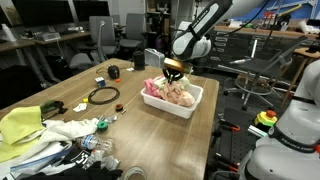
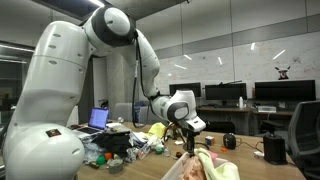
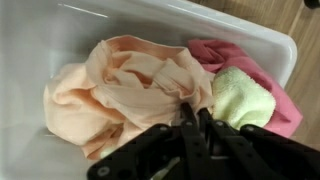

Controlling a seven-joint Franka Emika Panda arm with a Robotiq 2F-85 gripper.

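A peach cloth is bunched up in the white bin, and my gripper is shut on a fold of it. Beside it in the wrist view lie a pale yellow-green cloth and a pink cloth. From exterior view 1, the peach cloth stretches up from the bin toward my gripper, its lower part still within the bin's walls. Exterior view 2 has the peach cloth low at the bottom edge, next to the yellow-green one.
Left on the table, several white and yellow cloths lie heaped near a clear bottle and small items. A black cable coil lies farther back. Bare tabletop separates that pile from the bin.
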